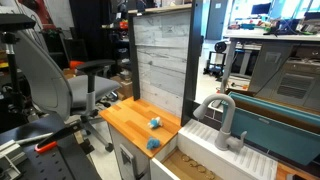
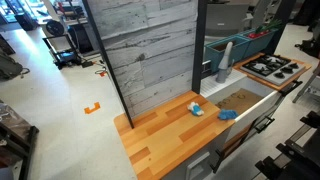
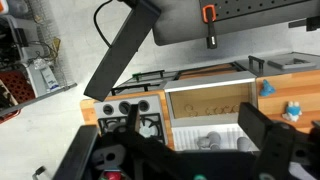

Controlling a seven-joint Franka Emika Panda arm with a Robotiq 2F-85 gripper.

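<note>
Two small blue items lie on the wooden counter [image 2: 160,140]: a blue-and-white one [image 2: 195,109] towards the back and a plain blue one [image 2: 228,114] near the open drawer [image 3: 205,103]. In the wrist view, the blue piece [image 3: 267,88] and the blue-and-white piece [image 3: 292,108] appear at the right. My gripper is high above the scene, its dark fingers spread wide at the bottom of the wrist view. It looks open, with nothing held between the fingers. The drawer shows a light wooden bottom with some small marks or items, too small to identify.
A grey faucet [image 1: 228,120] rises behind the drawer beside a white ribbed rack [image 1: 250,160]. The stove top [image 2: 272,68] lies beyond it. A grey plank wall [image 1: 163,65] stands behind the counter. Much of the wooden counter is bare.
</note>
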